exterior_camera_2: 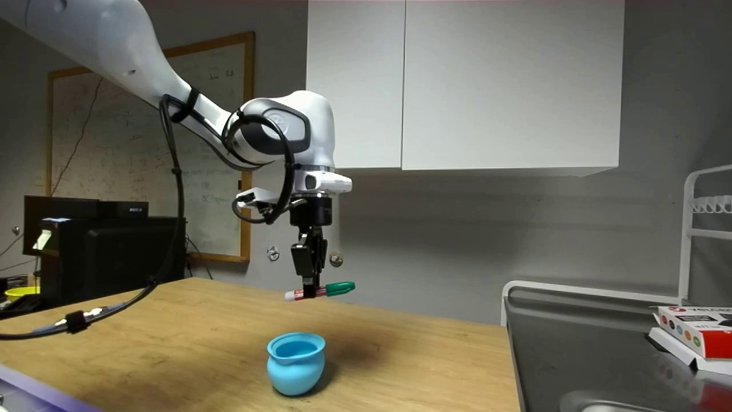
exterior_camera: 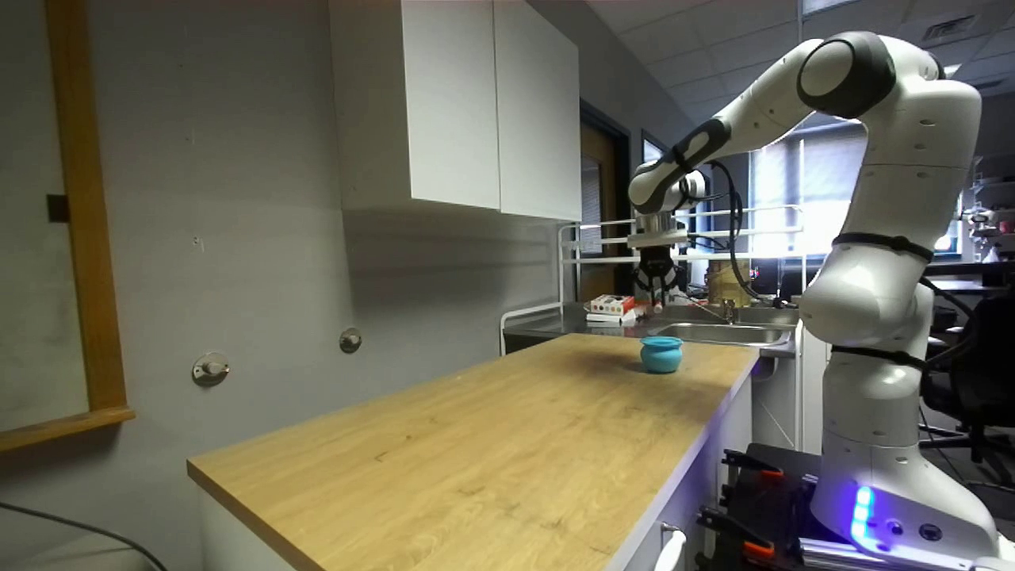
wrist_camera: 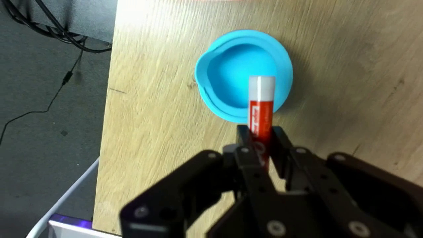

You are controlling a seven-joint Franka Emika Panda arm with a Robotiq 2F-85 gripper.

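Observation:
A marker with a red label, a white end and a green cap (exterior_camera_2: 340, 288) lies level in my gripper (exterior_camera_2: 312, 291), which is shut on its middle. In the wrist view, the marker's white end (wrist_camera: 261, 88) points over the rim of a blue pot (wrist_camera: 284, 85), while the cap is hidden behind the fingers. The pot (exterior_camera: 661, 355) stands upright on the wooden counter. From exterior view 2, the marker hangs above the pot's height, and a clear gap shows between them. The pot's visible inside looks empty.
Bare wooden countertop (exterior_camera: 428, 438) stretches away from the pot. A sink (exterior_camera: 728, 333) and a red and white box (exterior_camera: 610, 304) are beyond the counter's far end. White cabinets (exterior_camera_2: 511, 82) hang on the wall above. A loose cable (exterior_camera_2: 103, 312) droops from the arm.

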